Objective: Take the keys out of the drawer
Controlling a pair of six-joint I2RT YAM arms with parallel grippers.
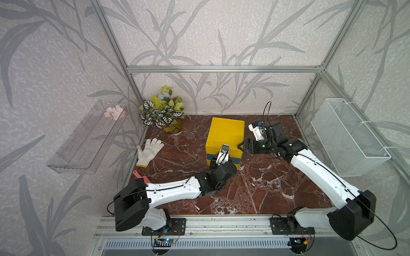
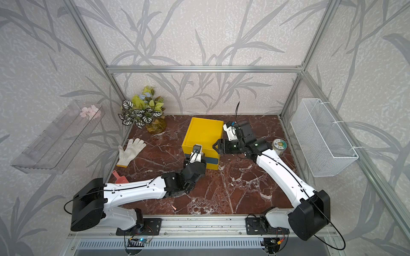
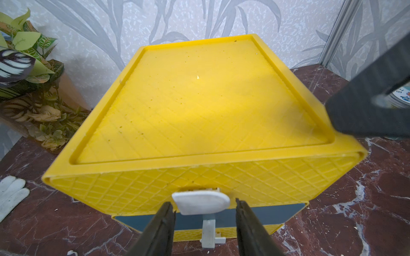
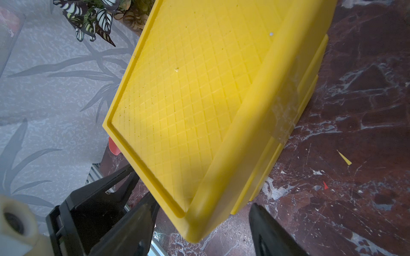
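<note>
A yellow drawer unit [image 1: 225, 130] with a blue middle band stands mid-table, its white top handle [image 3: 200, 201] facing front. My left gripper is at the front handles, its fingers either side of the area below the top handle; whether they close on a handle is hard to tell. My right gripper is apart-fingered at the front right upper corner of the unit, which sits between its fingertips in the right wrist view. No keys are visible.
A plant [image 1: 162, 111] and white glove [image 1: 149, 151] are on the left, with a red scoop [image 2: 120, 179]. A round tin [image 2: 279, 146] stands at the right. Baskets [image 2: 322, 136] hang on both walls. The front right table is clear.
</note>
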